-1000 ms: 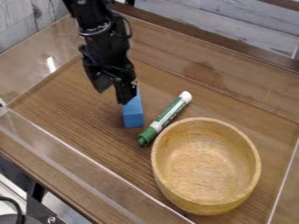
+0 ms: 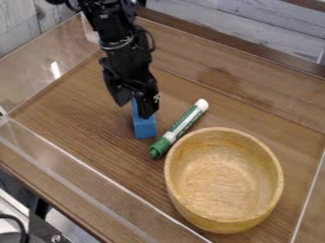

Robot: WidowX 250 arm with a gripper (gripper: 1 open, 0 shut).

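Observation:
My black gripper (image 2: 131, 95) reaches down from the top to the upper end of a small blue block (image 2: 143, 124), which lies on the wooden surface near the middle. The fingers are over or against the block; I cannot tell whether they grip it. A green and white cylinder (image 2: 180, 127), like a marker or tube, lies diagonally just right of the block.
A large yellow oval bowl (image 2: 222, 185) fills the lower right. Rims edge the wooden surface (image 2: 76, 133) at left and back. The left and back parts of the surface are clear.
My gripper has moved a little to the right and down, onto the blue block's top end. The block, cylinder and bowl look unmoved.

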